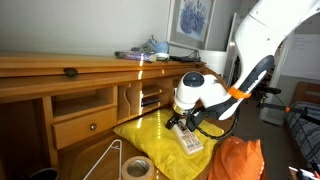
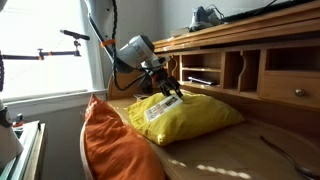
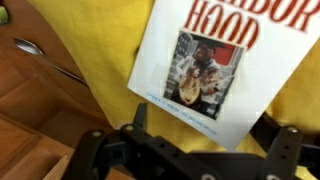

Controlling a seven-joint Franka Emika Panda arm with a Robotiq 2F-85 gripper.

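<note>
A white book or card (image 3: 228, 62) with red lettering and a photo of several people lies on the yellow cushion (image 3: 100, 35). Exterior view 1 shows the same white item (image 1: 188, 140) on the right part of the cushion (image 1: 145, 130), and exterior view 2 shows it (image 2: 163, 107) on the near slope. My gripper is open, its dark fingers (image 3: 265, 131) spread either side of the lower end of the white item. From outside, the gripper (image 2: 168, 90) sits low over the cushion; whether the fingers touch the item, I cannot tell.
An orange cushion (image 1: 237, 160) lies in front of the arm. On the wooden desk are a round ring-like object (image 1: 138, 168), a white hooked object (image 1: 105, 158) and a spoon (image 3: 45, 55). Drawers and shelves (image 1: 85, 125) line the back.
</note>
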